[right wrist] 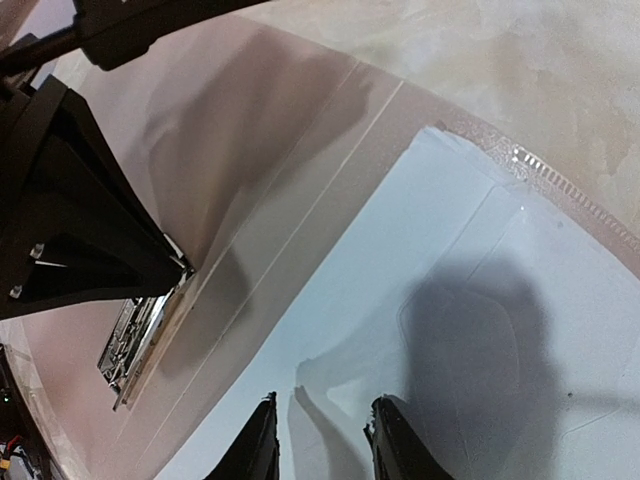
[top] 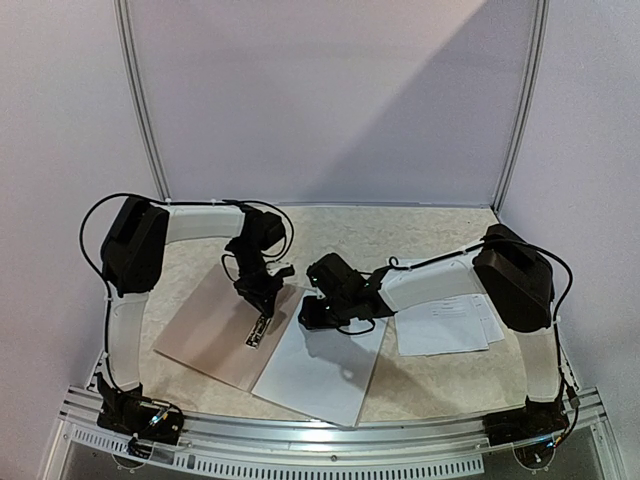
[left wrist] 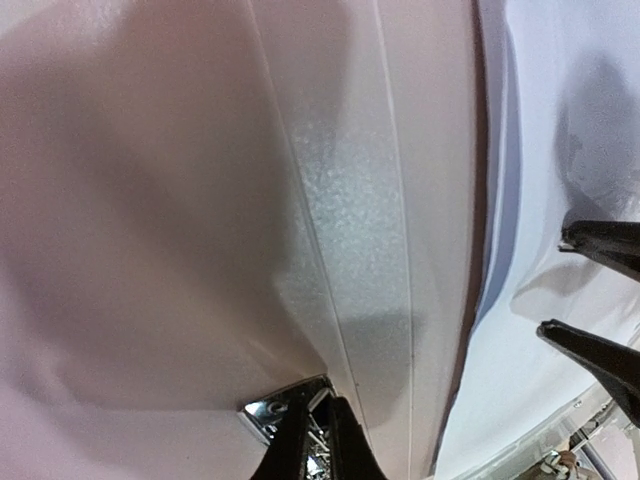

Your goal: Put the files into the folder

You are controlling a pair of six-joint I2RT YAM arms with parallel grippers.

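Observation:
The open pink folder lies on the table with white sheets on its right half. My left gripper is shut on the metal clip on the folder's left half. My right gripper stands open over the white sheets, with nothing visible between its fingers. In the left wrist view, the right gripper's two dark fingers show at the right edge, above the paper. More loose printed sheets lie to the right of the folder, partly under the right arm.
Bare table runs along the back. The metal frame rail borders the front, close to the folder's lower corner. Both arms crowd the middle, close to each other.

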